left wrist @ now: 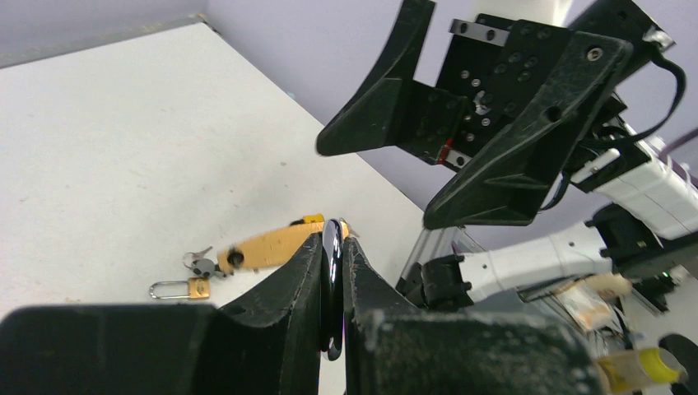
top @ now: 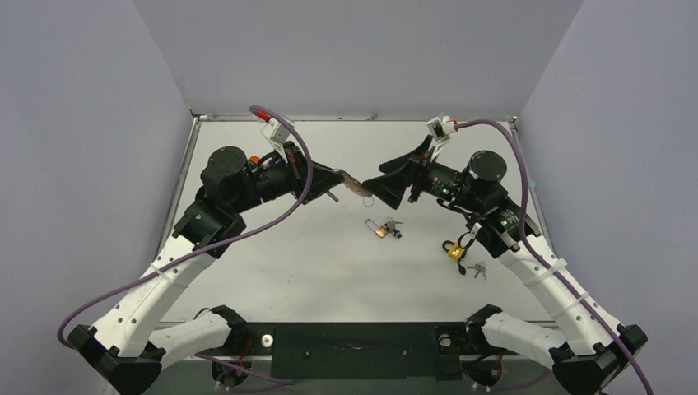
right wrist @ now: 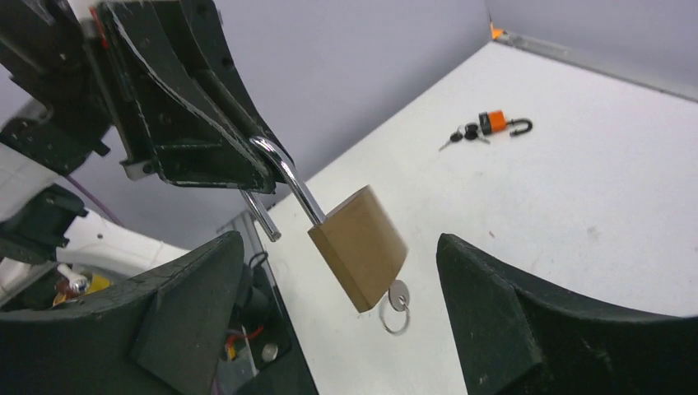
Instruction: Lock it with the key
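Note:
A brass padlock (right wrist: 362, 247) hangs in the air, its steel shackle (right wrist: 288, 177) open and held by my left gripper, which is shut on it. A key (right wrist: 399, 295) with a ring shows at the far side of the lock body in the right wrist view; whether its blade sits inside the lock is hidden. My right gripper stands open, its fingers (right wrist: 494, 313) spread to either side of the padlock's body and apart from it in that view. From above, the right fingertips (top: 387, 185) reach close to the lock body.
On the white table (top: 304, 280) lie a small brass padlock (top: 377, 229) with keys (top: 393, 226) and a yellow padlock (top: 455, 251) with keys (top: 478, 269). An orange padlock (right wrist: 494, 122) lies open by its keys. The front middle of the table is bare.

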